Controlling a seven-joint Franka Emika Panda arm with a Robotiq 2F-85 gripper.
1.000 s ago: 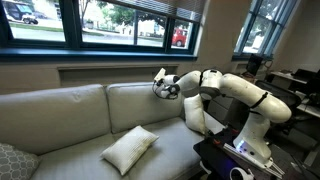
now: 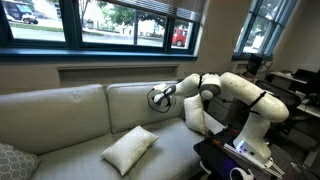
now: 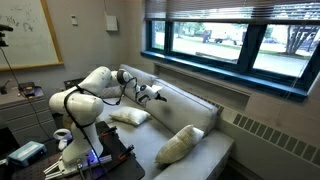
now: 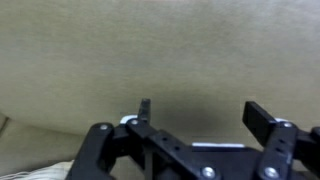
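Observation:
My gripper (image 2: 155, 101) is out in front of the light beige couch's backrest (image 2: 60, 118), above the seat. In the wrist view the gripper stands open, its dark fingers (image 4: 145, 118) wide apart. Only the plain couch fabric (image 4: 190, 60) shows beyond them. A striped cushion (image 4: 42, 172) edges into the lower left of that view. On the seat, a white cushion (image 2: 130, 149) lies below and in front of the gripper. The second exterior view also has the gripper (image 3: 159, 97) close to the backrest; contact cannot be made out.
Another cushion (image 2: 195, 113) leans near the arm, and a grey one (image 2: 15, 162) rests at the couch's opposite end. Behind the couch run a wall and windows. The arm's base (image 2: 252, 150) stands by a dark table (image 2: 222, 158). Much of the seat is bare.
The gripper has come down along the backrest from near its top edge. The cushions lie where they were.

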